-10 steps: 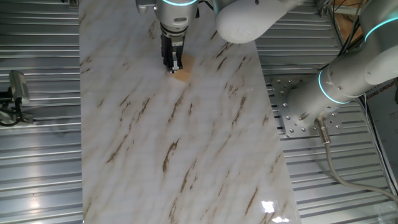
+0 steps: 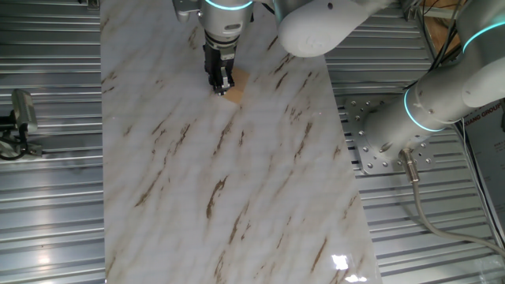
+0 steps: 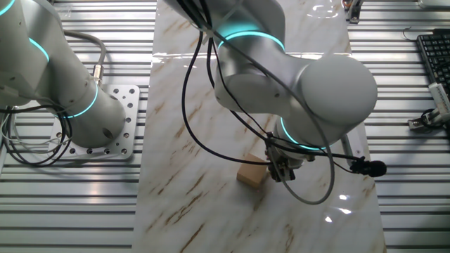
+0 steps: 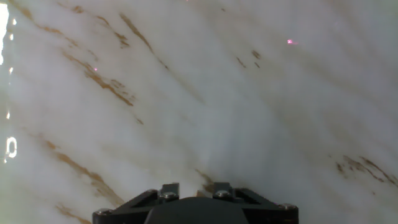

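Note:
A tan block (image 3: 251, 172) rests on the marble-patterned table, with my gripper (image 3: 283, 171) close to its right side in exterior view 2. Exterior view 1 has the block (image 2: 240, 85) partly hidden behind the gripper (image 2: 222, 89), whose tips are low near the table. Whether they touch the block cannot be told. At the bottom of the wrist view, the two fingers of the gripper stand apart, so it looks open. Only a tiny tan patch shows low in the gap; most of that area is hidden by the gripper body.
The marble table (image 2: 229, 181) is otherwise bare, with wide free room in front of the gripper. A cable (image 3: 188, 116) loops from the arm above the table. A keyboard (image 3: 436, 56) lies off the table's right side in exterior view 2.
In exterior view 1 the gripper has shifted slightly, its tips now a little lower in the picture. The tan block's visible edge sits slightly further right than a second ago.

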